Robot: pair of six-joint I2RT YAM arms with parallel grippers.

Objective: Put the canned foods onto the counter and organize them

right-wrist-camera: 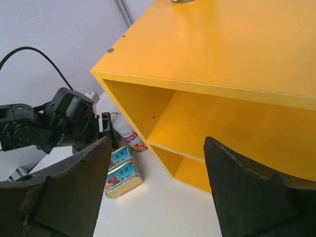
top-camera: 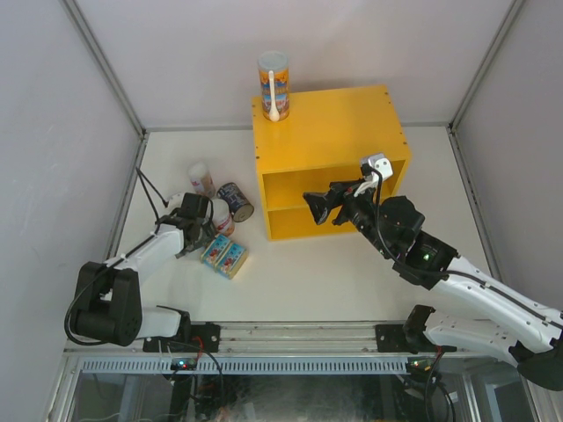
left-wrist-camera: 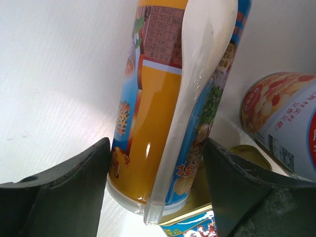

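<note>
A tall orange-and-blue can (left-wrist-camera: 148, 113) with a white spoon taped along it lies between the fingers of my left gripper. Both fingers stand close along its sides; firm contact cannot be made out. From above, my left gripper (top-camera: 201, 232) mostly hides this can. Two blue-labelled flat tins (top-camera: 224, 255) lie just right of it. Nearby are a red-and-white can (top-camera: 222, 217), a dark can (top-camera: 236, 201) and a pale can (top-camera: 201, 180). My right gripper is open and empty, in front of the yellow shelf (top-camera: 352, 132).
Another orange can with a spoon (top-camera: 274, 88) stands on the shelf's top left corner. The shelf compartments that show are empty. Bare white counter (top-camera: 308, 281) lies in front of the shelf. A wall closes off the left side.
</note>
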